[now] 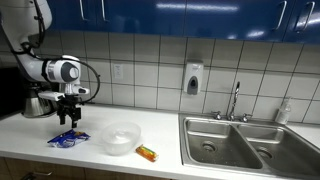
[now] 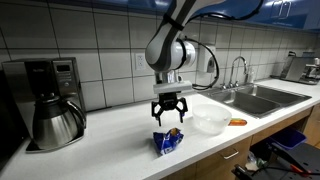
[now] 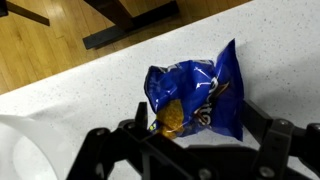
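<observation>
A shiny blue snack packet with an orange-brown patch (image 3: 203, 90) lies on the white counter, seen at the left in exterior view 1 (image 1: 68, 140) and front centre in exterior view 2 (image 2: 168, 142). Just above it my gripper (image 1: 69, 120) points down. In the wrist view the gripper is open, its dark fingers (image 3: 128, 132) spread to either side of the packet's near part. Whether they touch the packet I cannot tell. The packet's near edge is hidden behind the gripper.
Right of the packet stands a clear whitish bowl (image 1: 121, 138), with a small orange and green item (image 1: 147, 153) beyond it. A coffee maker (image 2: 52, 105) is at the back left in exterior view 2. The double sink (image 1: 235, 148) lies farther right.
</observation>
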